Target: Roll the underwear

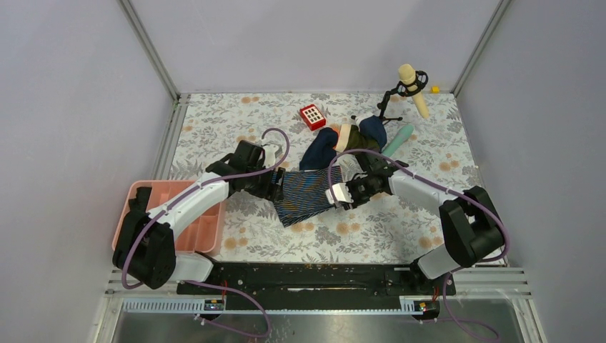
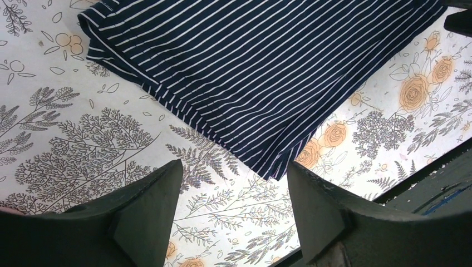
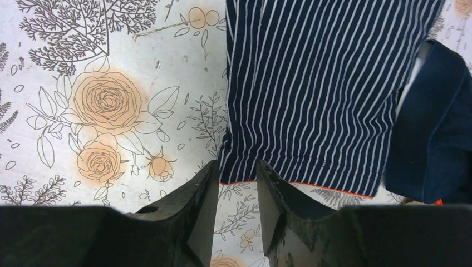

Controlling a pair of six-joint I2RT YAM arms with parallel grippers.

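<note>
Spread on the flowered table is the striped underwear (image 1: 306, 193), navy with thin white lines. Its near-left corner and folded edges show in the left wrist view (image 2: 245, 78), and an orange-trimmed end shows in the right wrist view (image 3: 311, 111). My left gripper stands open above the table beside the cloth's left edge, its fingers (image 2: 150, 206) apart with nothing between. By the lower right corner, my right gripper is part open; the cloth's orange-trimmed edge shows behind the gap, and no cloth is visibly gripped.
A pink divided bin (image 1: 214, 232) stands at the left. Behind the underwear lie dark clothes (image 1: 320, 148), with a red box (image 1: 312, 117) farther back. A teal item (image 1: 399, 140) and a black stand (image 1: 386, 106) are at back right. The table's front middle is free.
</note>
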